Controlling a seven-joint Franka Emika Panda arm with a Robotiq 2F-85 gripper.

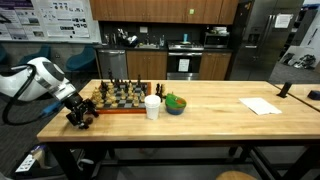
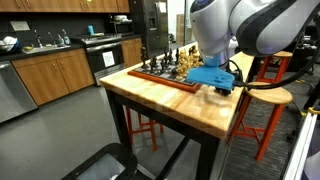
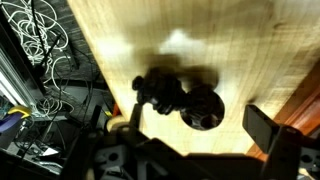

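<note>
My gripper is open over the wooden table, its two dark fingers wide apart at the lower part of the wrist view. Between and just beyond them is a small dark piece with a round end and a knobbly end; it looks like a black chess piece, though blur hides its exact shape. In exterior view 1 the gripper is low at the table's left end, in front of the chessboard. Exterior view 2 shows the gripper partly hidden by the arm.
Several chess pieces stand on the board. To its right are a white cup and a bowl with green contents. White paper lies farther right; the table between is mostly clear. The table edge is close to the gripper's left.
</note>
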